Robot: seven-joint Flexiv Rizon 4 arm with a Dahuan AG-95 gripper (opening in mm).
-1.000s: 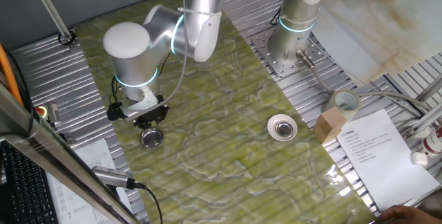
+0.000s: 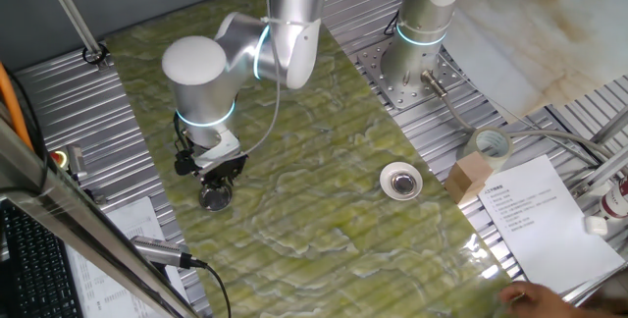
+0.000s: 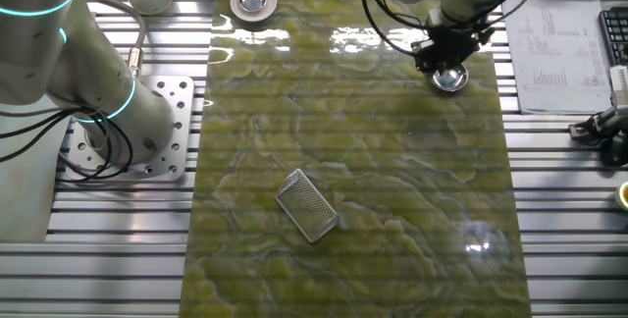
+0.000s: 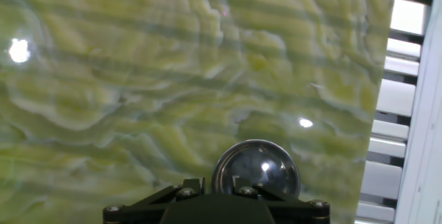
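A small shiny metal bowl [image 2: 215, 195] sits on the green marbled sheet, near its left edge in exterior view 1. My gripper [image 2: 230, 173] is low at this bowl, partly covering it. In the wrist view the bowl [image 4: 259, 167] is at the bottom, right of centre. There my gripper is open, its two fingertips a little apart. The right fingertip overlaps the bowl, while the left one lies just outside its rim. Whether either touches the metal, I cannot tell. Exterior view 2 shows the bowl [image 3: 450, 79] beneath the dark gripper [image 3: 442, 61].
A second metal bowl [image 2: 403, 183] rests on a white saucer [image 2: 391, 191]. A flat metal grater [image 3: 307, 206] lies on the sheet. Beyond its edge are a wooden block [image 2: 468, 177] and a tape roll [image 2: 488, 148]. A person's hand [image 2: 535, 300] reaches in at lower right.
In exterior view 1 the arm has shifted right and the gripper has turned, now covering more of the bowl's upper right. The bowl stays in place. The person's hand has come further in.
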